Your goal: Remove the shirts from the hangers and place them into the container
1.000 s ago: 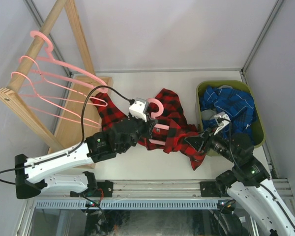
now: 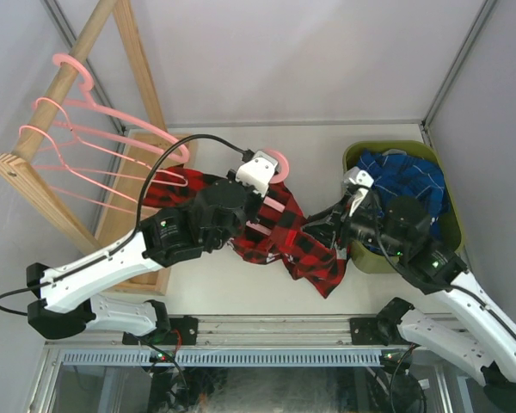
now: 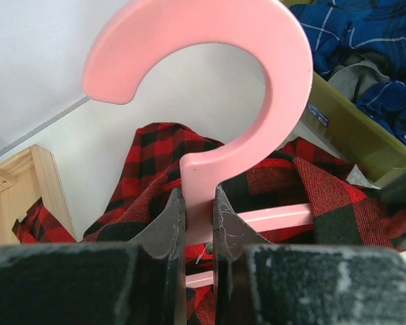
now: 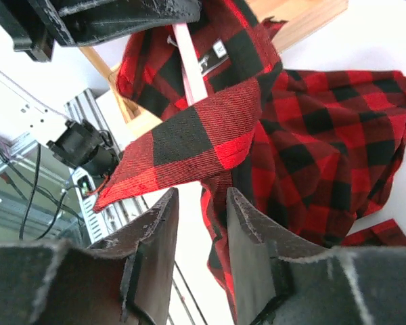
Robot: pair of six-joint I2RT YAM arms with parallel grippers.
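Note:
The pink hanger's hook [image 3: 284, 74] rises above my left gripper, which is shut on the hanger's neck. The red and black checked shirt [image 2: 322, 267] still hangs around the hanger's bars [image 3: 277, 218] and spreads over the white surface. A fold of the shirt [image 4: 189, 142] drapes over the bar in the right wrist view. My right gripper is open, its fingers [image 4: 257, 233] apart at the shirt's lower right side. Some cloth shows behind one finger, and none is clearly clamped. In the top view both grippers partly cover the shirt.
At the left stands a wooden rack [image 2: 138, 64] with several empty pink hangers [image 2: 112, 112]. A green bin [image 2: 451, 232] holding blue checked cloth [image 2: 404, 176] stands at the right. Bare surface [image 2: 267, 133] lies toward the back.
Over the last second, the left gripper and hanger have risen, and the shirt has shifted slightly leftward. The right gripper has moved left and up at the shirt, and its fingers are apart.

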